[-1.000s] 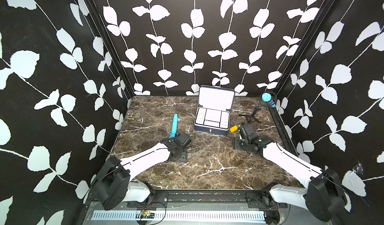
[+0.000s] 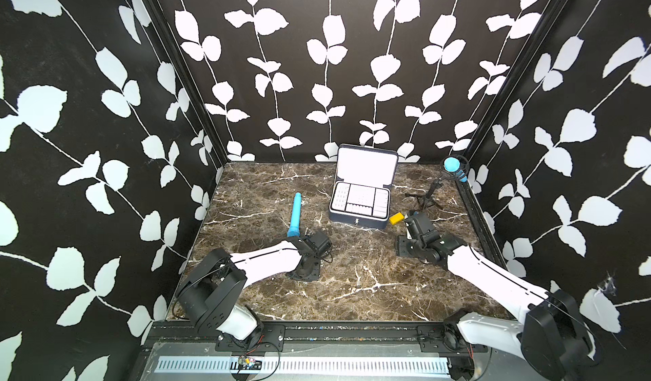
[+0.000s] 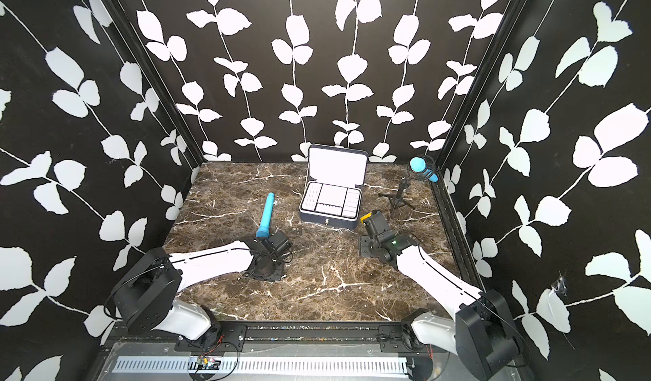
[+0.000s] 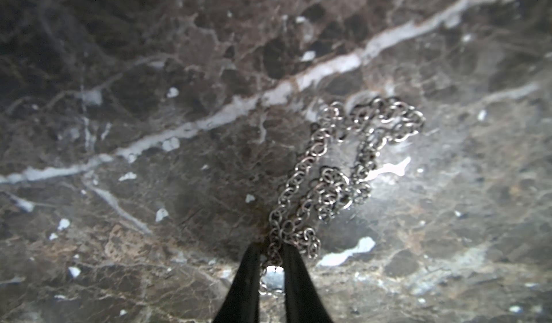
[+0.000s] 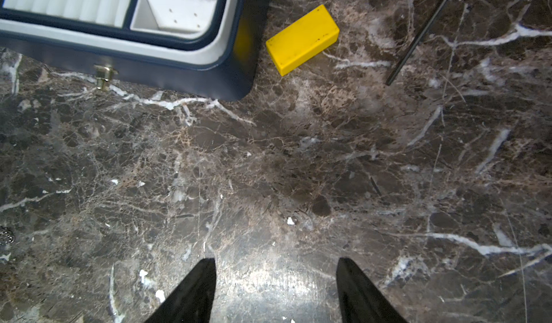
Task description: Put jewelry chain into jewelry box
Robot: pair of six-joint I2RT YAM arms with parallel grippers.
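A silver jewelry chain [image 4: 330,193] lies loosely bunched on the marble table in the left wrist view. My left gripper is at the chain's near end; its fingers stand a narrow gap apart, with some links showing in that gap. I cannot tell whether they touch the links. The jewelry box [image 2: 359,221] is dark blue with a white interior and a raised lid, at the back of the table. To its front right, my right gripper is open and empty over bare table. The left arm hides most of the chain in the top views.
A yellow block [image 5: 303,38] lies close to the box's right side. Behind the right gripper is a small black tripod [image 2: 426,199] with a blue-topped microphone [image 2: 452,164]. A blue microphone [image 2: 295,211] lies beyond the left gripper. The front middle is clear.
The left arm's elbow has swung right and its gripper has shifted slightly right and nearer the front. The right arm has moved only a little. The box and block have not moved.
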